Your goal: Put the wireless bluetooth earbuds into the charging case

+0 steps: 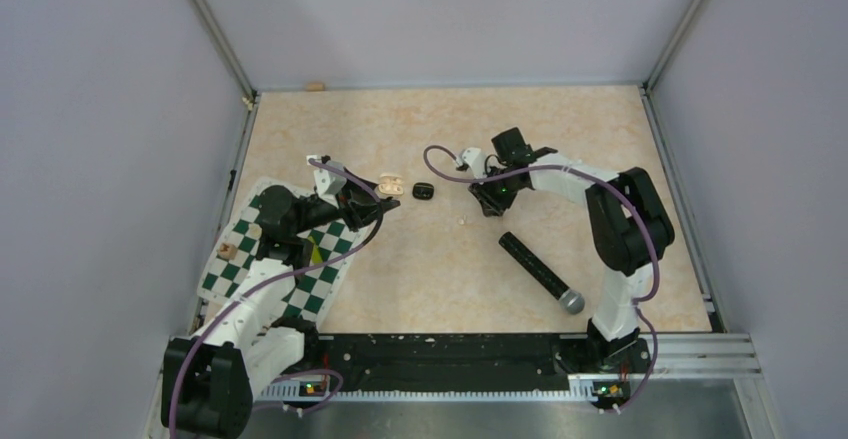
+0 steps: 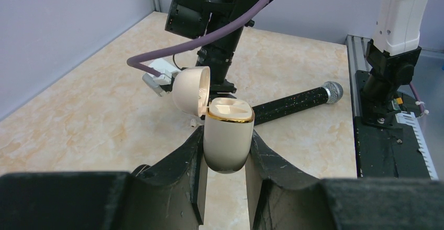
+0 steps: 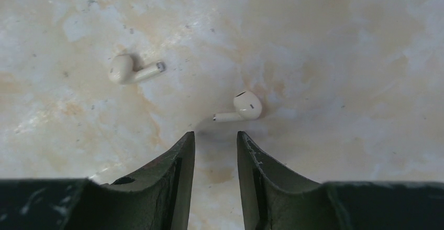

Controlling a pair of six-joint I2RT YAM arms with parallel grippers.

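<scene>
The cream charging case, lid flipped up and gold band at the rim, is held upright by my shut left gripper; it shows from above too. In the right wrist view two white earbuds lie on the mottled tabletop: one just beyond the fingertips of my open right gripper, the other farther off to the upper left. Nothing is between the right fingers. From the top, one earbud is visible and the other is hidden under the right arm.
A small black case sits between the grippers. A black microphone lies toward the front right. A green checkered board is beneath the left arm. The table's back is mostly clear.
</scene>
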